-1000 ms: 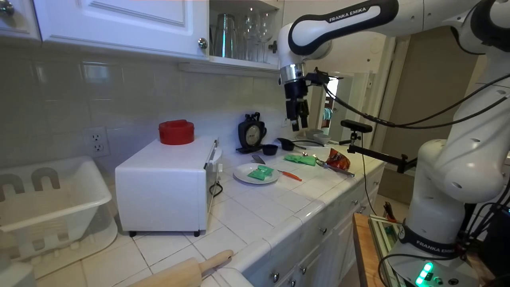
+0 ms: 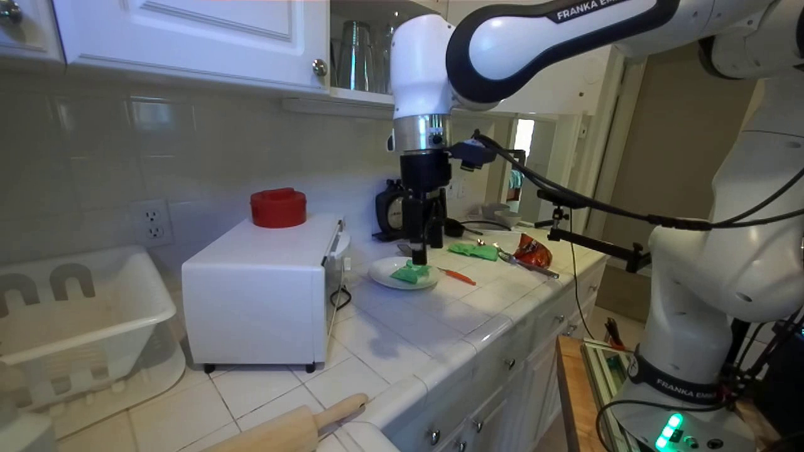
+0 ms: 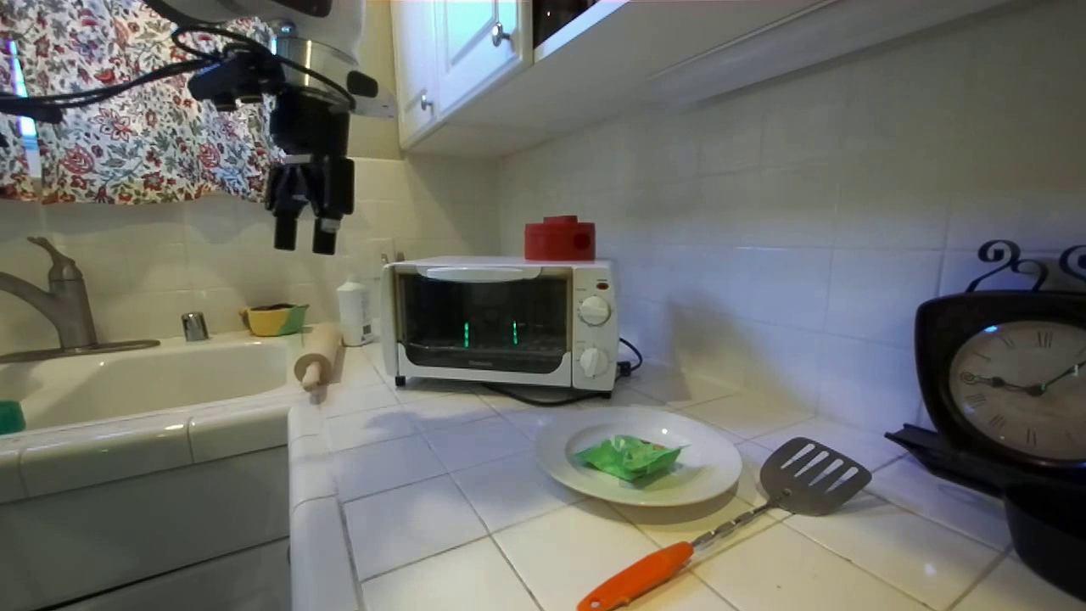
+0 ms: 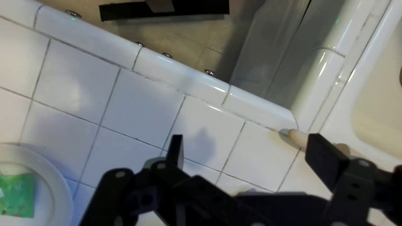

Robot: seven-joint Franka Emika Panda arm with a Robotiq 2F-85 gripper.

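My gripper [image 3: 305, 236] hangs high above the counter, fingers pointing down and open. In the wrist view its black fingers [image 4: 175, 150] stand wide apart with only bare tile seen between them. A green packet [image 3: 631, 458] lies on a white plate [image 3: 708, 484], well below the gripper. At the left edge of the wrist view the plate [image 4: 62, 188] and packet [image 4: 17, 196] are partly cut off. In exterior view 1 the gripper [image 2: 426, 255] overlaps the packet [image 2: 407, 274] in the picture, but exterior view 2 shows them apart.
A white toaster oven [image 3: 601, 351] carries a red container [image 3: 560, 241]. An orange-handled spatula [image 3: 636, 577] lies beside the plate. The rolling pin [image 2: 301, 429] rests by the sink [image 3: 153, 377]. A black clock [image 3: 932, 336] stands by the wall. Bare tiles [image 3: 407, 519] lie along the counter edge.
In exterior view 1 the arm and gripper have swung left and lower, toward the toaster oven side. The gripper now covers part of the plate area there. Plate and packet have not moved.
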